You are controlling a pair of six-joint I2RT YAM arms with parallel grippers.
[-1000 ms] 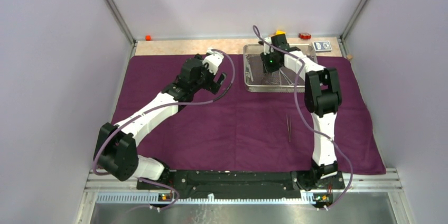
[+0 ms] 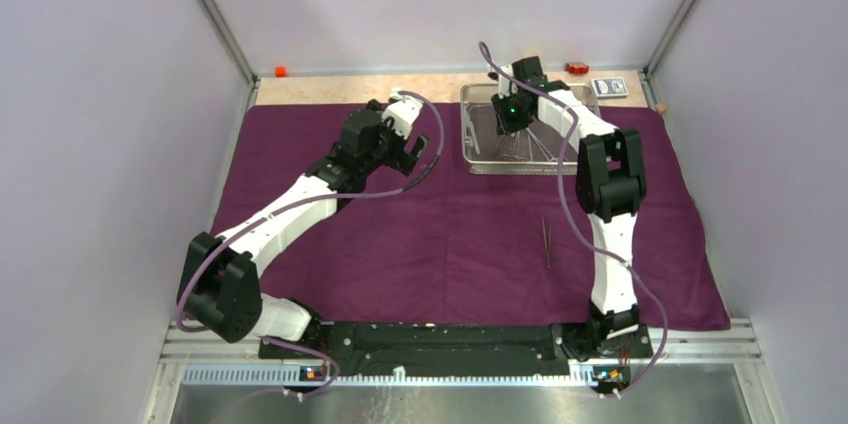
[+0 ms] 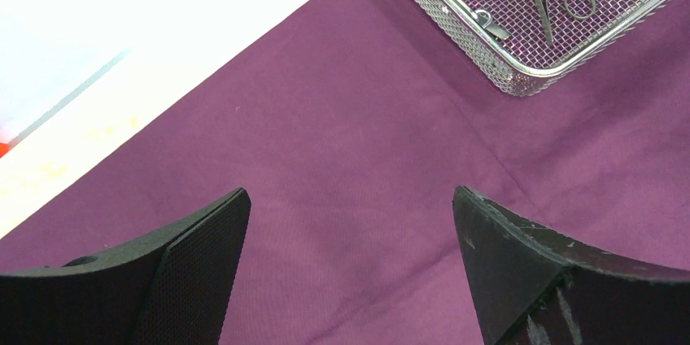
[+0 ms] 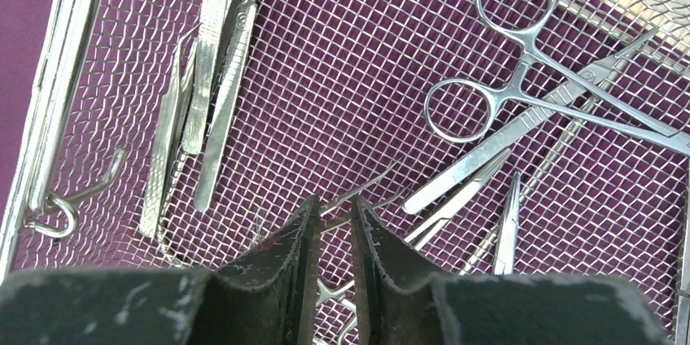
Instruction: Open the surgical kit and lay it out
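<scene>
A wire mesh instrument tray sits on the purple drape. In the right wrist view it holds tweezers, ring-handled instruments and several other steel tools. My right gripper is over the tray with its fingertips a small gap apart, open, near thin instrument tips. Whether it touches them I cannot tell. My left gripper is open over bare drape left of the tray, nothing between its fingers. A slender pair of instruments lies on the drape in front of the tray.
The drape's left and front middle are clear. A small orange block, a red object and a flat silver item lie along the back ledge. Hoses run along both arms.
My right arm's wrist has shifted slightly toward the back of the tray since one second ago. The left arm and the drape's instruments are unmoved.
</scene>
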